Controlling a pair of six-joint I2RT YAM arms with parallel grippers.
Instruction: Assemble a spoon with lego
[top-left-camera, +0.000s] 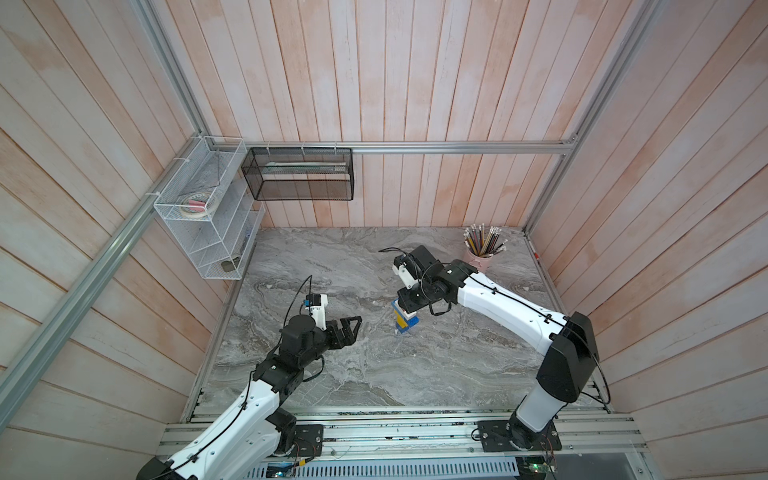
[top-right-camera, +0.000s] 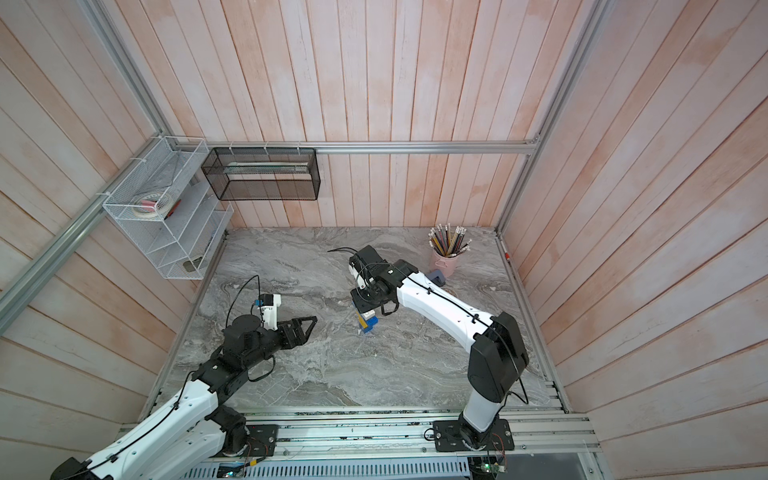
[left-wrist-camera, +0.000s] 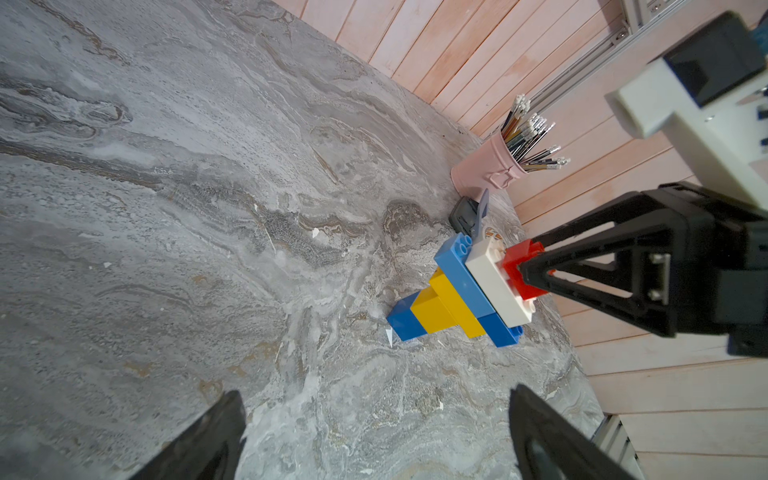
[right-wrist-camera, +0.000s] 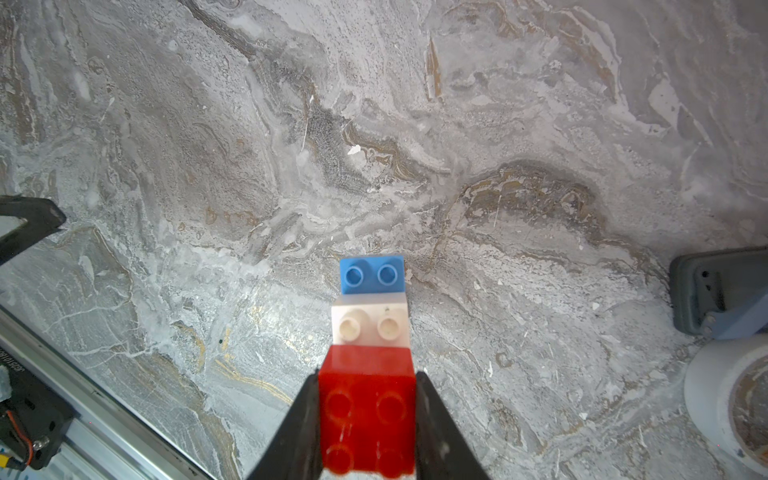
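A brick assembly stands on the marbled table, clearest in the left wrist view: a blue brick (left-wrist-camera: 406, 317) at its foot, yellow bricks (left-wrist-camera: 445, 305) above, then two blue bricks (left-wrist-camera: 465, 280) side by side under a white brick (left-wrist-camera: 497, 280). On the white brick sits a red brick (right-wrist-camera: 368, 400), with my right gripper shut on it. The top views mostly hide the red brick behind the right arm. Off to the left and apart from the assembly, my left gripper (top-left-camera: 353, 330) is open; nothing lies between its fingertips.
A pink bucket of pencils (top-left-camera: 478, 257) stands at the back right, with a dark grey object (top-right-camera: 436, 277) beside it. White wire shelves (top-left-camera: 209, 209) and a black mesh basket (top-left-camera: 297, 173) hang at the back left. Most of the table is clear.
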